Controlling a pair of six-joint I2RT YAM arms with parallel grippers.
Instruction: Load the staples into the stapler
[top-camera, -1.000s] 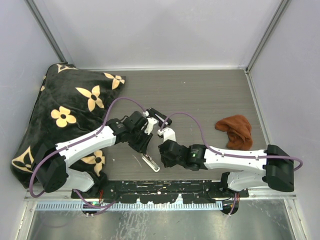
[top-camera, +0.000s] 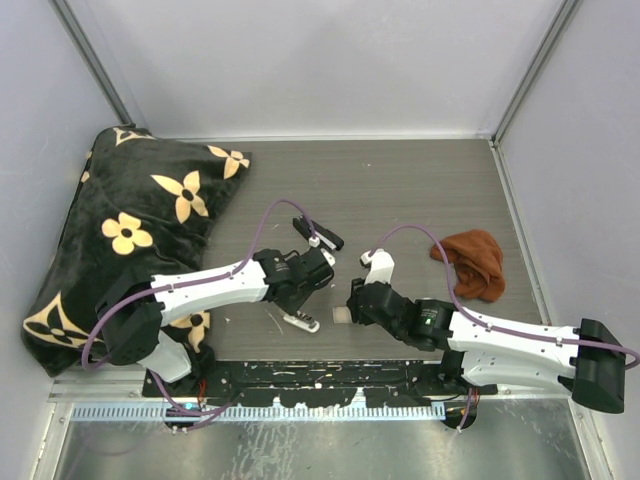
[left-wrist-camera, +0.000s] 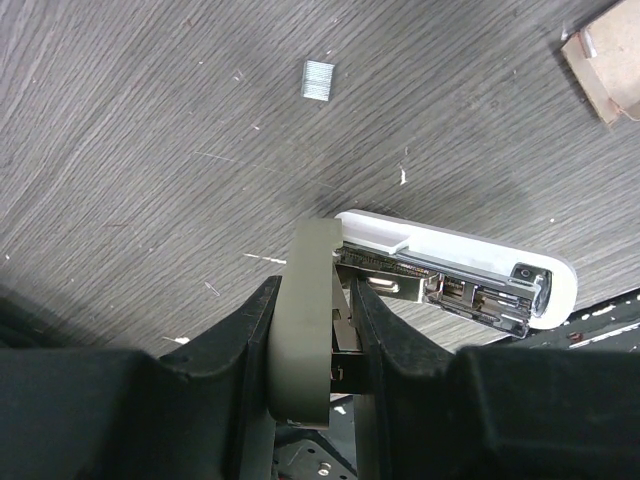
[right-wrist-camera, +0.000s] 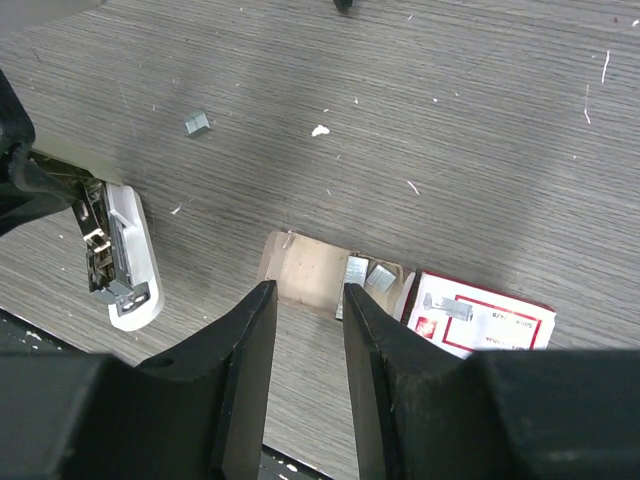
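The white-based stapler (top-camera: 302, 322) lies opened on the table, its metal channel showing in the left wrist view. My left gripper is shut on the stapler's grey-beige top cover (left-wrist-camera: 306, 330), which stands raised at one end of the white base (left-wrist-camera: 470, 250). In the right wrist view my right gripper is open, its fingers apart with nothing held. Beyond its tips lies an opened cardboard staple box (right-wrist-camera: 308, 268), with a staple strip (right-wrist-camera: 354, 272) and a small staple block (right-wrist-camera: 381, 277) on it. One loose staple block (left-wrist-camera: 318, 80) rests on the bare table.
The box's white-and-red printed part (right-wrist-camera: 490, 318) extends to the right. A black object (top-camera: 318, 232) lies farther back. Brown cloth (top-camera: 475, 265) sits at the right, a dark flowered cushion (top-camera: 130, 210) at the left. The back of the table is otherwise clear.
My right arm has moved to the right, away from the stapler, uncovering part of the cardboard. My left gripper has shifted slightly rightward, and the stapler has turned closer to left-right in the top view.
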